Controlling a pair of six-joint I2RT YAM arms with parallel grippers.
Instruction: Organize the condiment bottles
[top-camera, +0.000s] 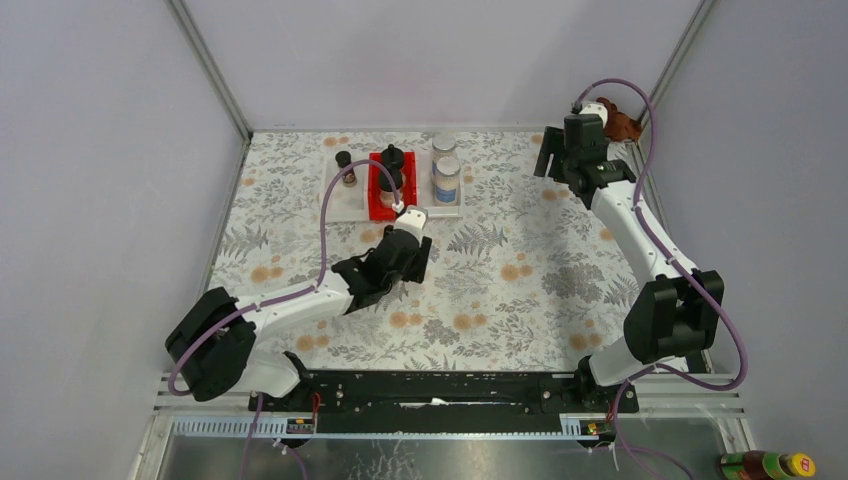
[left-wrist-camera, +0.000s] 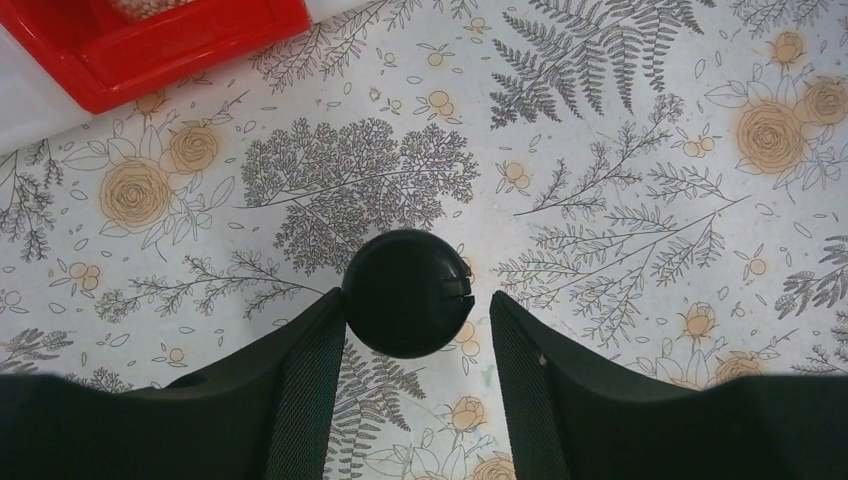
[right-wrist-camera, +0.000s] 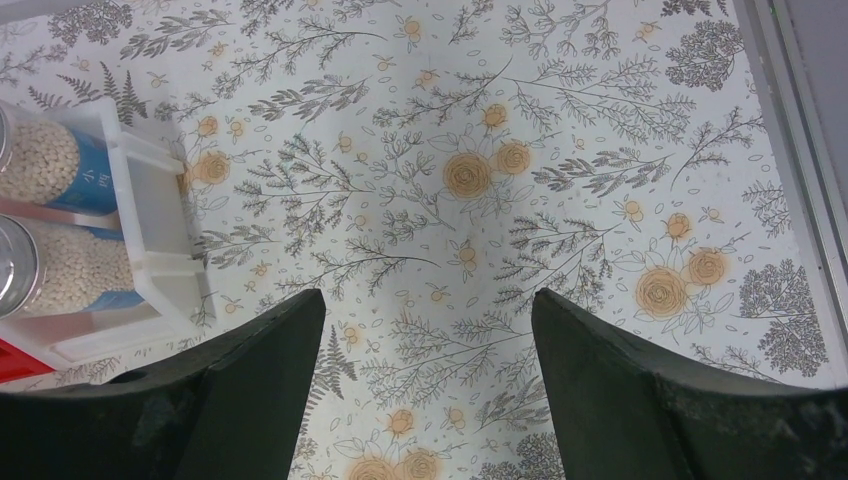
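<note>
In the left wrist view a black round cap (left-wrist-camera: 405, 293) stands between the fingertips of my left gripper, seen from straight above; whether the fingers touch it is unclear. In the top view that gripper (top-camera: 410, 258) is in front of the organizer, whose red bin (top-camera: 378, 210) holds black-capped containers (top-camera: 391, 185). A small bottle (top-camera: 344, 170) is in the left section, two pellet jars (top-camera: 446, 188) in the right. My right gripper hangs open and empty over the right rear of the table, right of the organizer.
The patterned table (top-camera: 520, 300) is clear at centre and right. A brown object (top-camera: 620, 125) sits at the back right corner behind the right arm. Walls and rails border the table. A green bottle (top-camera: 755, 465) with a yellow cap lies at the bottom right, off the table.
</note>
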